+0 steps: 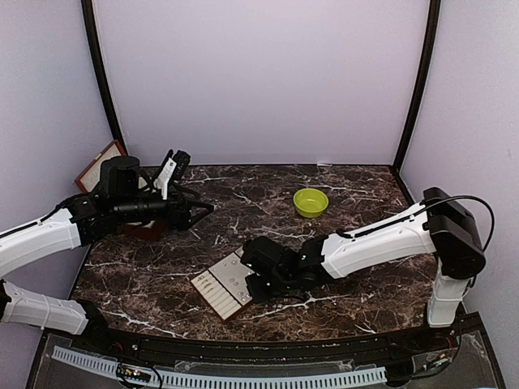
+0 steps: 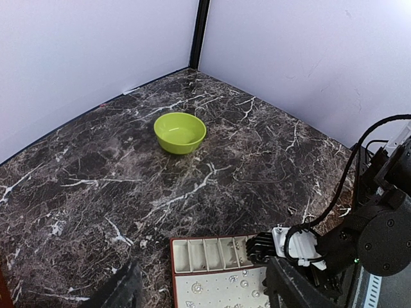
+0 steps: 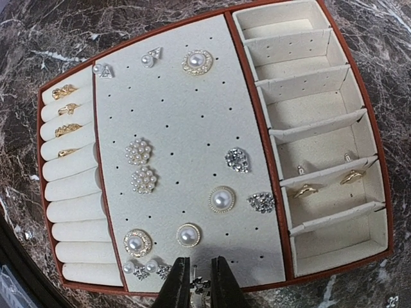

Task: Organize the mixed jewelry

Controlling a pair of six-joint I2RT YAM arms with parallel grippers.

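The jewelry tray [image 1: 221, 284] [image 2: 199, 290] [image 3: 180, 115] lies on the marble table, with gold rings [image 3: 67, 129] in the left slots, pearl and crystal pieces on the middle board, and small items in two right compartments. My right gripper is over the board's lower edge, shut on a small sparkly piece of jewelry [image 3: 200, 288] at its fingertips. My left gripper [image 1: 199, 215] hangs open above the table, left of and behind the tray, nothing between its fingers.
A green bowl [image 1: 310, 203] [image 2: 180, 133] stands at the back right. An upright wooden-edged box [image 1: 105, 166] is at the back left, partly behind the left arm. The table between tray and bowl is clear.
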